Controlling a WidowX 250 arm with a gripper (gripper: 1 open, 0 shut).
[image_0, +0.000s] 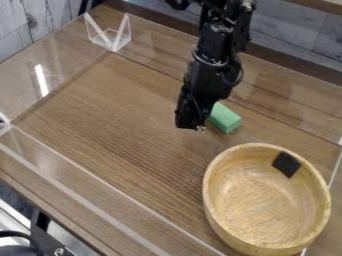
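My black gripper (190, 118) hangs low over the middle of the wooden table, pointing down, shut, with nothing visible between its fingers. Just to its right a green block (225, 118) lies on the table, partly behind the gripper. In the lower right stands a large round yellow bowl (261, 228) with a small black block (286, 163) inside it, against its wall at the upper right.
A clear wire or plastic holder (110, 32) stands at the back left. The left and front of the wooden table (100, 130) are bare. A wall or raised edge runs along the back right.
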